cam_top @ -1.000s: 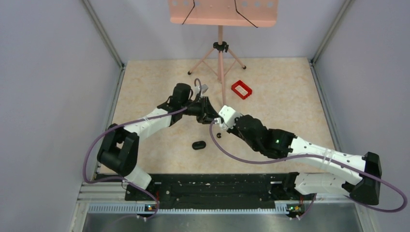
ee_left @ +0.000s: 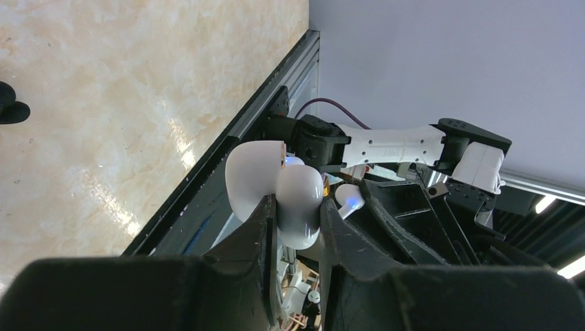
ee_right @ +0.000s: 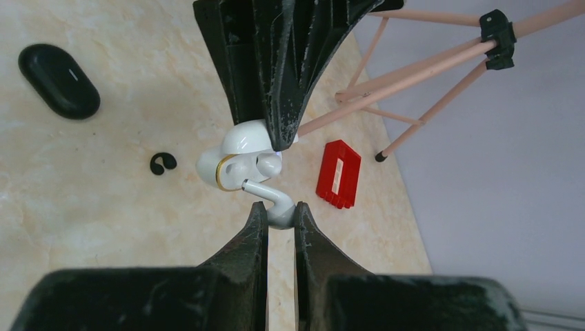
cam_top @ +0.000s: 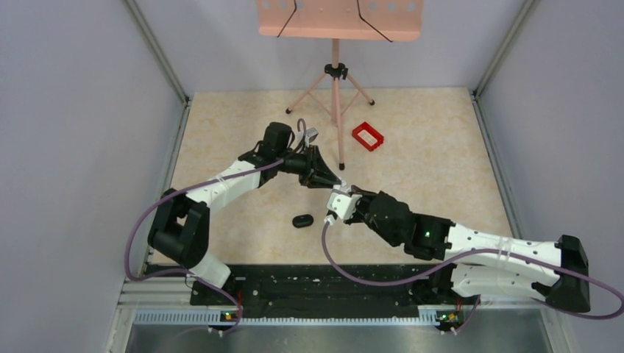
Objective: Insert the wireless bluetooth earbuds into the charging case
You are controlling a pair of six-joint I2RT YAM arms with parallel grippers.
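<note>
In the left wrist view the white charging case (ee_left: pixel 299 207) is clasped between the black fingers of my left gripper, its lid (ee_left: pixel 250 178) raised. My right gripper is shut on a white earbud (ee_right: pixel 279 207). The right wrist view shows this earbud's stem pointing up and left toward the open case (ee_right: pixel 227 169), close below its wells. Whether the stem tip touches the case I cannot tell. A rounded white shape sits at the case's right well; what it is stays unclear. From above, both grippers meet mid-table, hiding most of the case.
A black oval case (cam_top: pixel 302 220) lies on the table left of the grippers. A small black earbud lies on the tabletop beneath them. Farther back are a red tray (cam_top: pixel 367 137) and a pink tripod stand (cam_top: pixel 336 95). Bare table extends to the right rear.
The right arm has shifted toward the table's front edge, its gripper moving from beside the left gripper to just in front of it. The left arm is almost still.
</note>
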